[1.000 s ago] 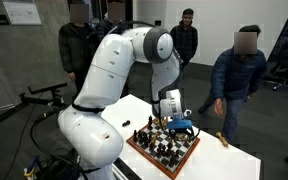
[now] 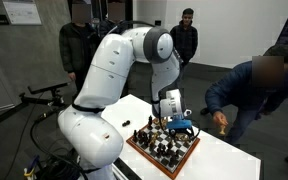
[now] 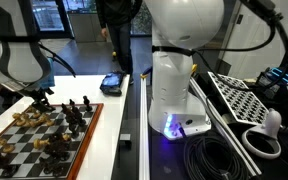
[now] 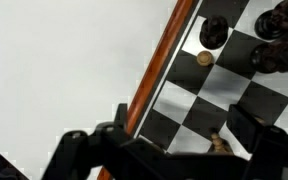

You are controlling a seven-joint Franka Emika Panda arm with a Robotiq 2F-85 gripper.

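A wooden-framed chessboard (image 2: 134, 141) lies on the white table, with several dark and light brown pieces standing on it. My gripper hangs over the board near its edge, its two black fingers apart and a light brown piece on the board visible between them. In the wrist view, a light brown piece (image 4: 219, 142) shows low in the frame, close to the right finger. Farther up stand a small brown-topped piece (image 4: 205, 58), a dark piece (image 4: 214, 32) and larger dark pieces (image 4: 274, 55). From the second exterior view, the gripper (image 3: 42, 103) is at the board's far side, behind the pieces.
White table (image 2: 224, 160) is bare to the right of the board. A small dark object (image 2: 125, 123) lies left of it. One person (image 2: 254, 95) bends over at the table's right; others stand behind. A black box (image 3: 113, 82) sits beyond the board.
The person on the right was upright, bent low, and now leans with a hand near the table's right edge. My arm and the board look unchanged.
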